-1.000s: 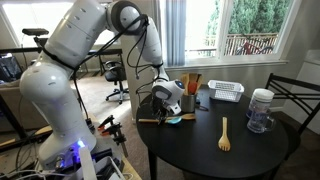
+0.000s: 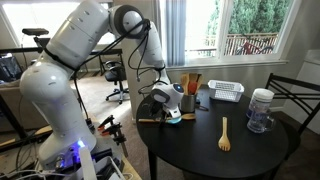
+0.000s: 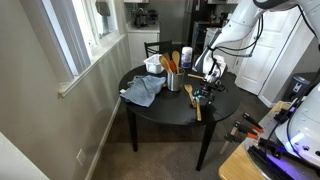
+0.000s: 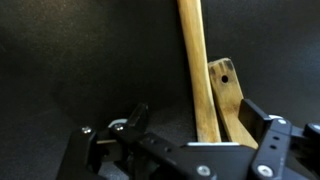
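My gripper is open above the black table, its fingers spread on either side of two wooden handles in the wrist view. One is a long, rounded handle [image 4: 196, 60]; to its right lies a flatter handle [image 4: 228, 95] with a hole near its end. Their lower parts pass out of sight beneath the gripper. From the second exterior view, the gripper [image 3: 201, 96] is low over the table's near right side, by the wooden utensils [image 3: 198, 110]. Whether the fingers touch either handle cannot be told.
A wooden fork-like utensil [image 2: 224, 135] lies apart on the table. Toward the window stand a white basket [image 2: 226, 91] and a lidded jug [image 2: 260, 108]. A utensil holder [image 3: 171, 80] and a grey-blue cloth [image 3: 146, 89] are nearby. The table's front middle is clear.
My gripper has come slightly lower over the last second, staying above the same patch of table. Nothing else has visibly moved.
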